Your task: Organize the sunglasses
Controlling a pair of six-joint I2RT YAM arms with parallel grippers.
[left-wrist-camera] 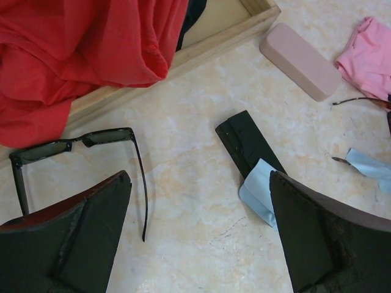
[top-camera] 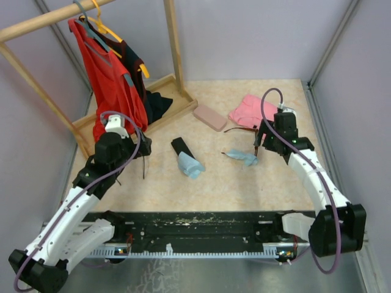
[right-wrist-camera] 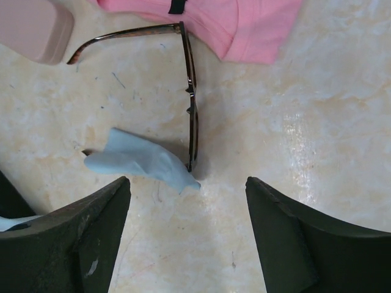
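Observation:
Black sunglasses (left-wrist-camera: 98, 137) lie at the left, below the red clothing, with my open left gripper above them. Tortoiseshell sunglasses (right-wrist-camera: 190, 91) lie at the right with one temple under or against a blue cloth (right-wrist-camera: 140, 159). Over these hangs my right gripper, open, nothing seen between its fingers. In the middle a black case (left-wrist-camera: 241, 140) lies partly under a second blue cloth (left-wrist-camera: 259, 195). A pink case (top-camera: 209, 117) lies behind them.
A pink shirt (right-wrist-camera: 256, 30) lies at the back right. A wooden rack with tray (top-camera: 177, 97) and hanging red (top-camera: 101, 73) and dark clothes fills the back left. The front middle of the table is clear.

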